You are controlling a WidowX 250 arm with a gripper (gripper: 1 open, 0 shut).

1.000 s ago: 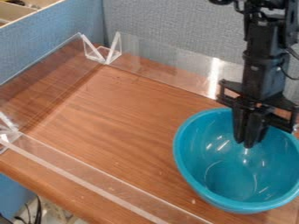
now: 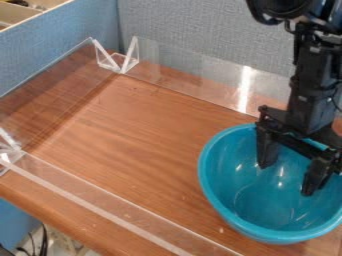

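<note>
My black gripper (image 2: 291,165) stands open over a turquoise plastic bowl (image 2: 254,215) at the right of the camera view, its two fingers spread apart and reaching down within the rim. No object shows between the fingers or inside the visible part of the bowl, though the arm hides some of the back right of it.
The wooden table (image 2: 127,140) is clear to the left of the bowl, edged by clear plastic walls with white brackets (image 2: 118,58). Grey-blue padded panels (image 2: 187,30) stand behind, with a wooden box at the top left and cables at the bottom left.
The fingers have spread from close together to wide open over the last second, and the gripper has lowered a little into the bowl. The bowl has not visibly moved.
</note>
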